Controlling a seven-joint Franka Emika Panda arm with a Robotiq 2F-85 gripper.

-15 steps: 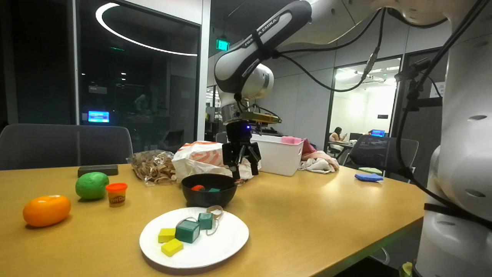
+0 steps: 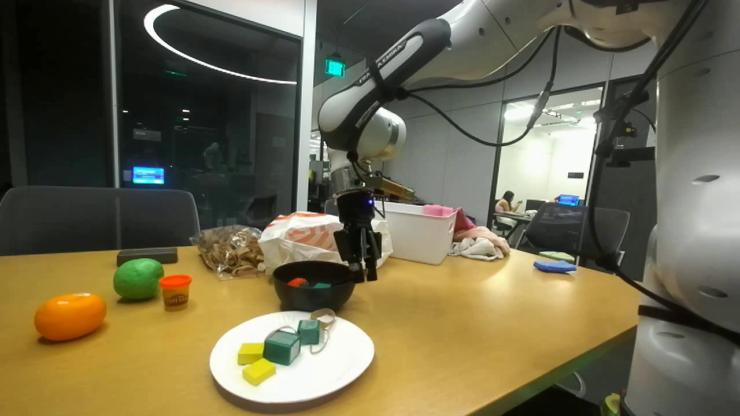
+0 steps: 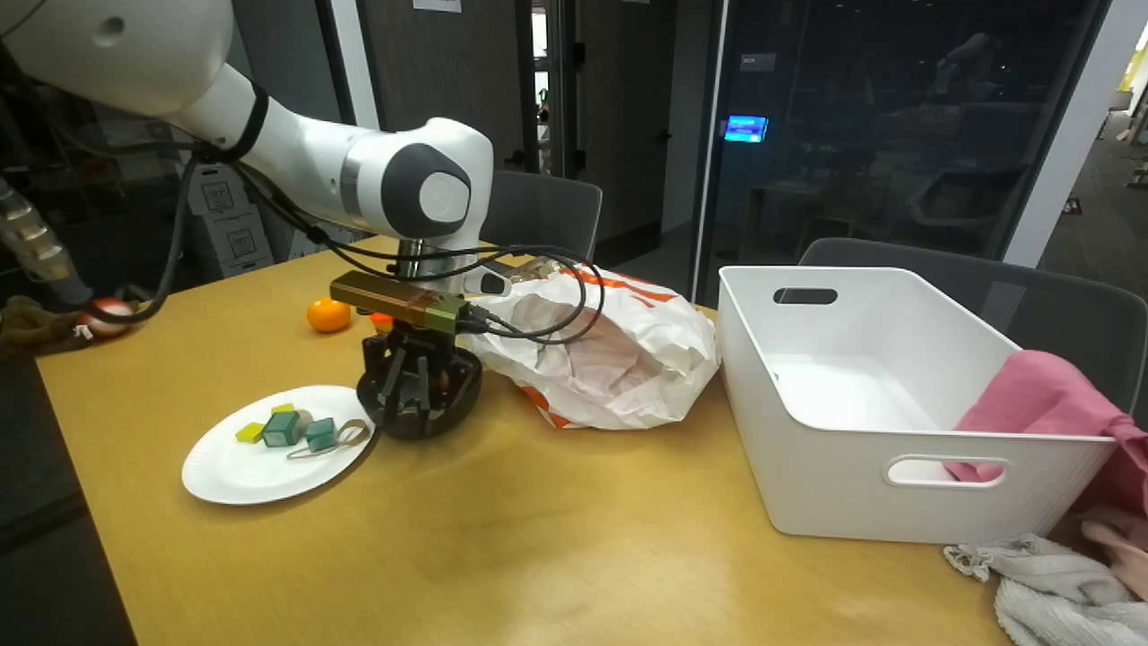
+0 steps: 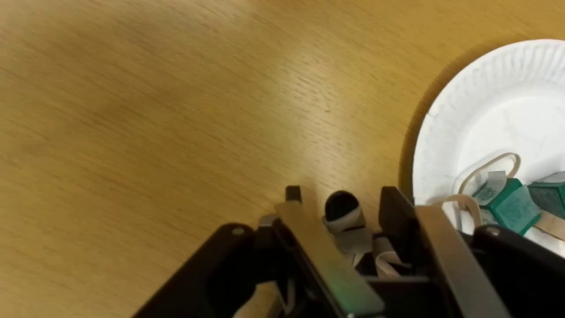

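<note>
My gripper [image 2: 364, 273] points down at the right rim of a black bowl [image 2: 312, 294]. Its fingers stand part open. In the wrist view, the gripper has a dark, round-ended handle [image 4: 341, 206] with pale wrapping between its fingers, and gaps show on both sides of it. What the handle belongs to is hidden. Red and teal pieces lie inside the bowl. A white plate [image 2: 333, 378] in front of it carries green blocks [image 2: 282, 347], yellow blocks [image 2: 258, 371] and tan bands [image 2: 323, 316].
Behind the bowl lies a white bag [image 3: 603, 355], and a white bin [image 3: 850, 484] stands farther along. An orange fruit [image 2: 70, 316], a green fruit [image 2: 138, 278] and a Play-Doh tub [image 2: 176, 294] sit at the left. The table's right side is mostly bare.
My gripper has come down slightly, and its fingers have drawn closer together. The bowl and the plate stand where they were.
</note>
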